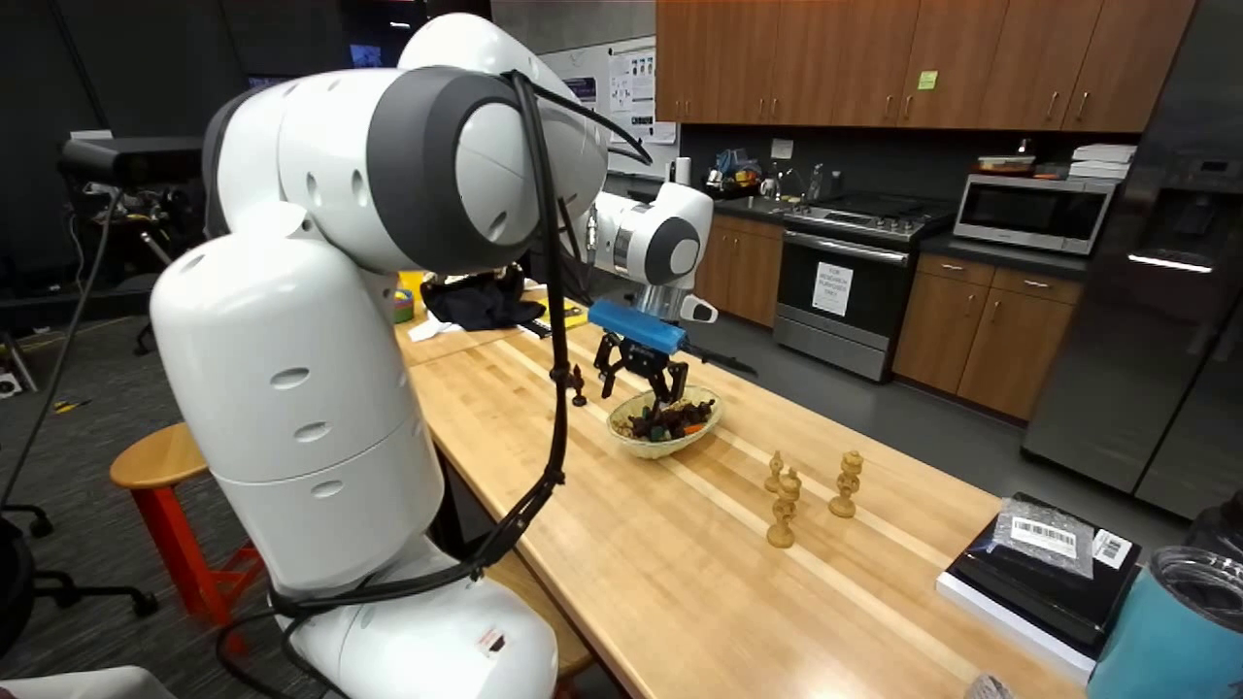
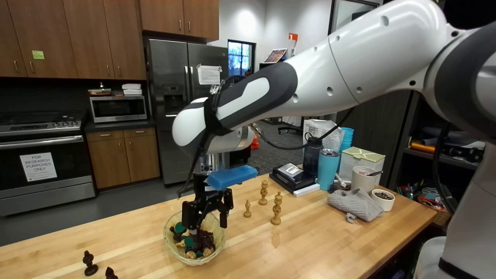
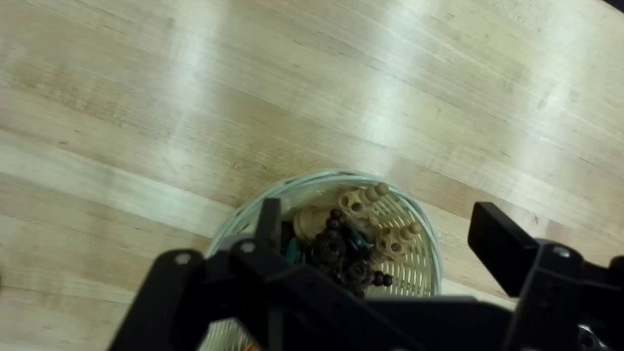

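Observation:
My gripper (image 1: 638, 382) is open over the wicker basket (image 1: 648, 449), its fingers pointing down. In the second exterior view the gripper (image 2: 205, 221) hangs at the basket (image 2: 168, 241), partly covering it. The wrist view shows the fingers wide apart, with no piece clasped between them. Dark and light chess pieces lie jumbled inside, among them a light piece (image 3: 393, 244) and a dark piece (image 3: 328, 248). The gripper's body hides the basket's near part there. A dark chess piece (image 2: 90, 263) stands on the table outside the basket, and another dark piece (image 2: 111, 274) is cut off by the frame edge.
Three light chess pieces stand apart on the table, including a tall one (image 2: 276, 209). Toward the far end are a black box (image 2: 293, 178), a blue tumbler (image 2: 328, 168), a grey cloth (image 2: 355, 204) and cups. Bare table lies in front of the basket.

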